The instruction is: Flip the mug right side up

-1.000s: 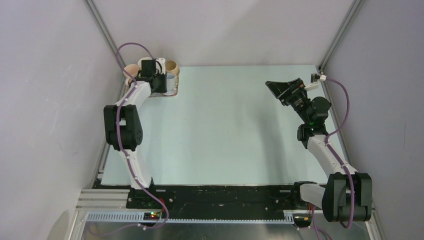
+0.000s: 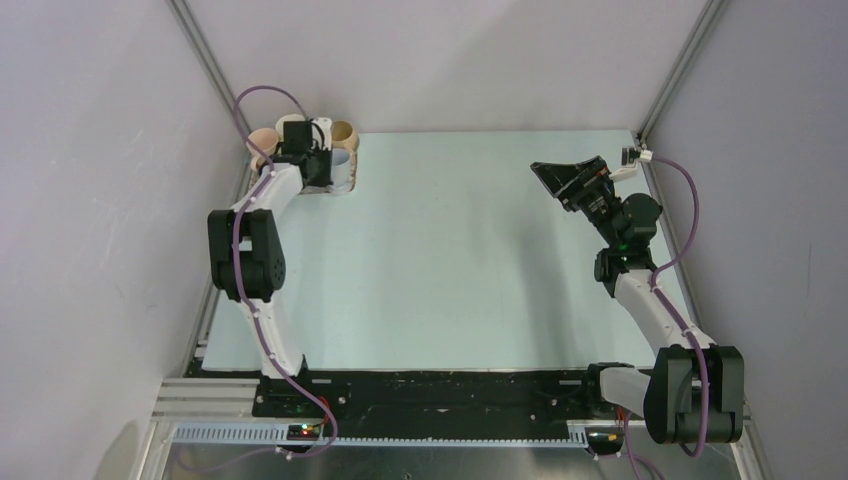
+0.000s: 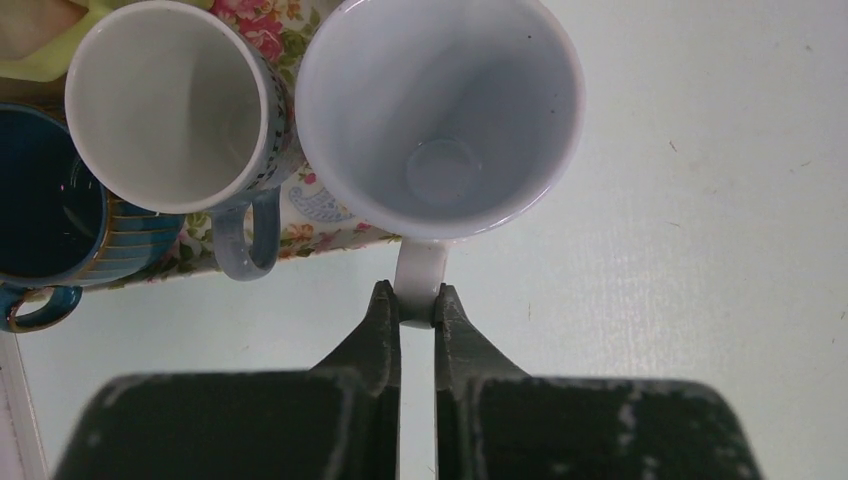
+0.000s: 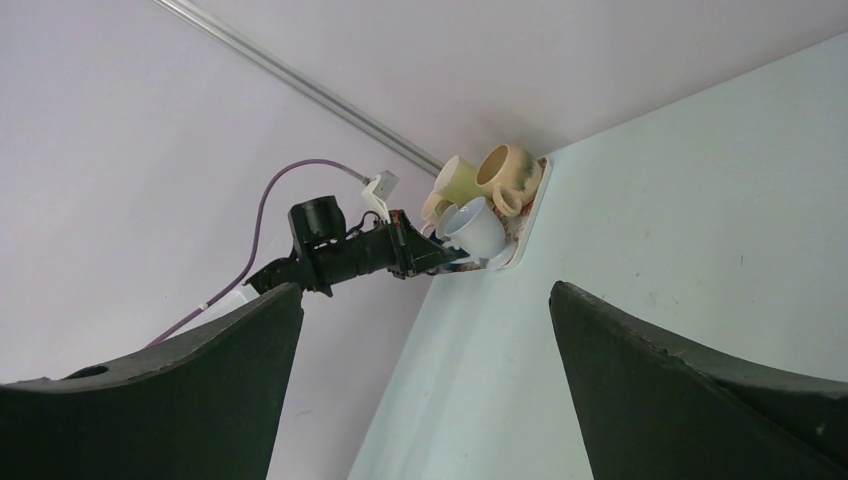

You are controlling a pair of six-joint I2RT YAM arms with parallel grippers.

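Note:
A white mug [image 3: 440, 110] at the front right of a floral tray shows its open top and inside to the left wrist view; in the right wrist view the mug [image 4: 480, 232] appears tilted. My left gripper is shut on that mug's handle. From the top the left gripper [image 2: 325, 175] partly hides the mug [image 2: 341, 170]. My right gripper [image 2: 550, 175] stands open and empty over the right side of the table, far from the mugs.
Several other mugs crowd the tray [image 3: 340, 238]: a white one [image 3: 165, 100], a teal one [image 3: 40, 190], a green one [image 4: 458, 180] and a tan one [image 4: 510, 172]. Walls border the table's back and sides. The middle of the table [image 2: 440, 250] is clear.
The left gripper and white mug shifted very slightly in the top view over the last second. The right arm is still.

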